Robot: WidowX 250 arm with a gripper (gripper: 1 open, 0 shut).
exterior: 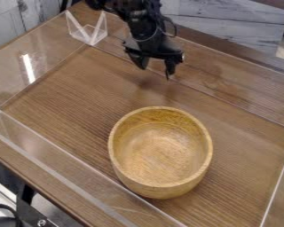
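My gripper point(154, 58), black, reaches down from the top of the view at the back of the wooden table point(61, 115), its tips low over or on the tabletop and standing open. I cannot make out anything held between the fingers. A large yellow oval tub point(159, 152) sits in the lower middle, well in front of the gripper, and looks empty.
A pale wall runs along the back edge of the table. A clear plastic piece lies at the left edge, and a dark cable shows at the bottom left corner. The right of the tabletop is clear.
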